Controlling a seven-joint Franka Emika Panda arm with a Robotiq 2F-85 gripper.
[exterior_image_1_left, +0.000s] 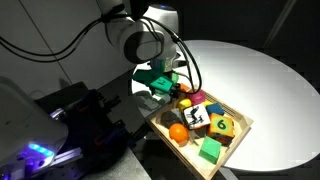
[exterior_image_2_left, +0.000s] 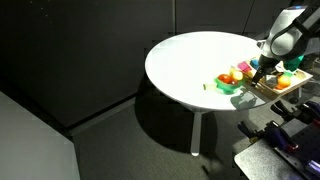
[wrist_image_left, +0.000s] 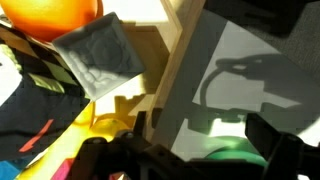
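My gripper is open above the left edge of the wooden tray, its two dark fingers (wrist_image_left: 130, 154) apart with nothing held between them. Below, the wrist view shows the tray's rim (wrist_image_left: 178, 68) and the white table. Part of a green bowl (wrist_image_left: 236, 155) shows low between the fingers. In exterior view 2 the green bowl (exterior_image_2_left: 228, 86) stands on the table beside the tray, with colored things in it; the arm hides it in exterior view 1.
The wooden tray (exterior_image_1_left: 240, 112) holds an orange ball (exterior_image_1_left: 178, 132), a white block (exterior_image_1_left: 195, 117), a numbered yellow block (exterior_image_1_left: 221, 127), a green block (exterior_image_1_left: 210, 150) and other toys. Clear white table (exterior_image_1_left: 285, 85) lies to the right in exterior view 1.
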